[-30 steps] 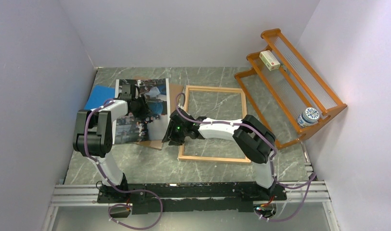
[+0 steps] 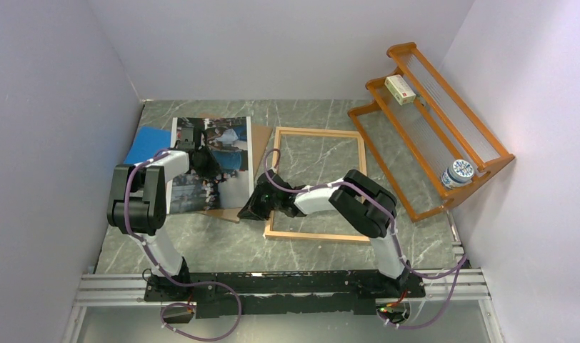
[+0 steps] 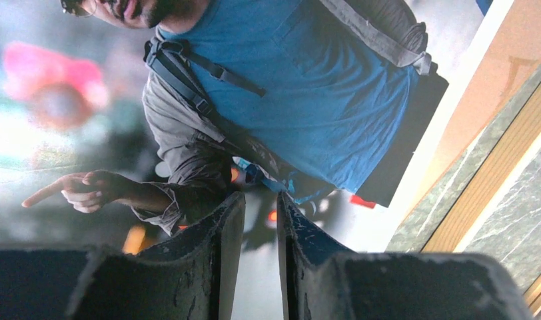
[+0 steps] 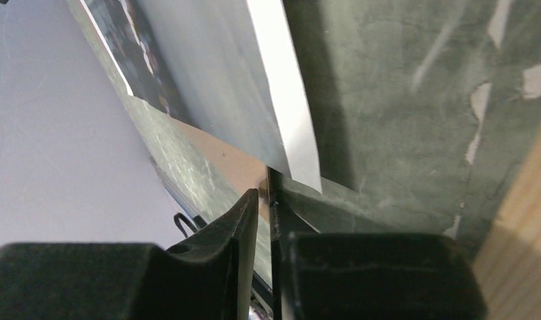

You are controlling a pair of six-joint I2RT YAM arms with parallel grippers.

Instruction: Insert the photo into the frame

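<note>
The large printed photo (image 2: 231, 187) lies face up on the left, over a brown backing board (image 2: 261, 141). Its white border (image 4: 288, 100) runs down to a corner in the right wrist view. To its right, the empty light wooden frame (image 2: 319, 133) lies flat. Over the photo's middle, my left gripper points down with its fingertips a small gap apart. The print shows through that gap, and whether they pinch it is unclear. My right gripper is at the photo's lower right corner, slightly open, with the board (image 4: 218, 152) showing at its fingertips.
A wooden shelf (image 2: 455, 128) stands at the right, holding a small box (image 2: 400, 89) and a round tub (image 2: 458, 173). A blue sheet (image 2: 146, 145) pokes out left of the photo. Bare grey tabletop (image 2: 312, 110) shows behind the frame.
My right gripper has shifted slightly toward the front of the table at the photo's lower right corner, its fingers now closer together. The left arm, photo and frame have not visibly moved.
</note>
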